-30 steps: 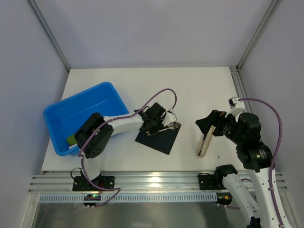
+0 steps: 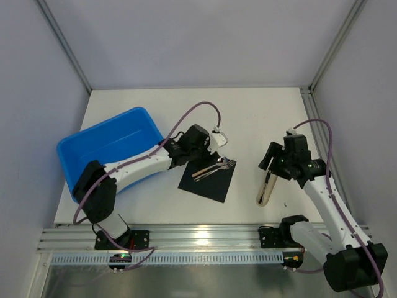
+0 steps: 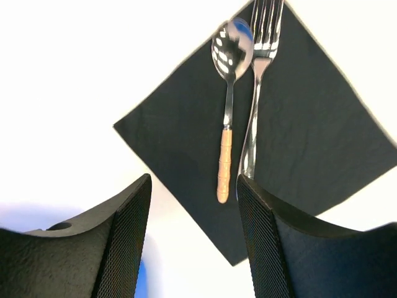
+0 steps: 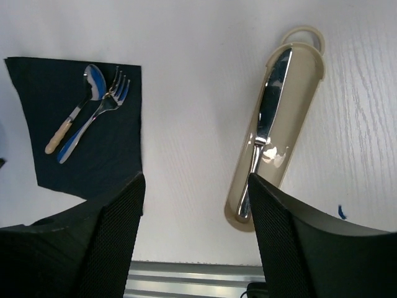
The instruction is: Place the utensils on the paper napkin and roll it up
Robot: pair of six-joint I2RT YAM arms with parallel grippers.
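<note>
On the dark napkin (image 2: 214,185), laid flat, a spoon (image 3: 227,112) with a wooden handle and a metal fork (image 3: 255,99) lie side by side, touching or nearly so. Above the napkin's near-handle end hovers my left gripper, its fingers apart and nothing between them. A metal knife (image 4: 268,118) rests in a long beige case (image 4: 291,105) on the right of the table. My right gripper is raised above the table near that case, with its fingers spread and empty. In the top view the right arm covers the case's upper end.
A blue bin (image 2: 115,149) stands at the left, partly behind the left arm. Bare white table (image 2: 260,118) lies between the napkin and the case and along the back. A small dark blue speck (image 4: 342,212) is right of the case.
The left arm has risen and drawn back to the left, uncovering more of the spoon and fork. My right arm has come down lower over the case. The napkin has shifted slightly to the right.
</note>
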